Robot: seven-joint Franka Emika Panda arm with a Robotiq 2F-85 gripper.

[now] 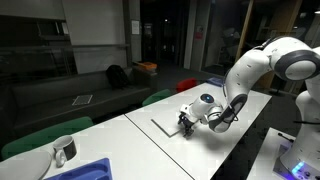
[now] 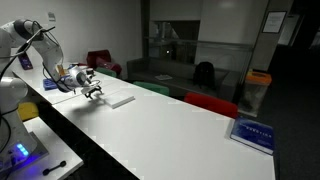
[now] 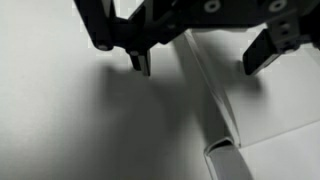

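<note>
A flat white box [image 1: 161, 127] lies on the white table, with my gripper [image 1: 187, 127] low over its right end. Seen from the other side, the box [image 2: 122, 102] is just right of the gripper [image 2: 94, 93]. In the wrist view my gripper is open, its dark fingers [image 3: 143, 58] wide apart. The raised edge of the white box [image 3: 222, 128] runs between them: one finger is outside it over bare table, the other above the box's pale surface. Whether either finger touches the box cannot be told.
A white mug [image 1: 65, 150], a pale round plate [image 1: 27, 165] and a blue tray [image 1: 88, 171] stand at the table's left end. Chairs, a green one [image 1: 157, 97] among them, line the far edge. Bare table [image 2: 165, 135] stretches between box and tray.
</note>
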